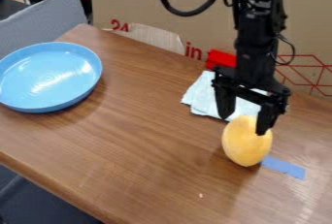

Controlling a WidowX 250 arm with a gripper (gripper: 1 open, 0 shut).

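Note:
My black gripper (244, 113) is at the right, just above a yellow oval object (247, 145), its two fingers pointing down around the object's top with a gap between them. The yellow object stands on the wooden table (143, 160); whether the fingers touch it is unclear. A white cloth (201, 96) lies behind the gripper, partly hidden by it.
A blue plate (49, 76) lies at the left. A red object (219, 59) is behind the arm, against a cardboard box (155, 10). A blue tape strip (285, 168) is at the right. The middle and front of the table are clear.

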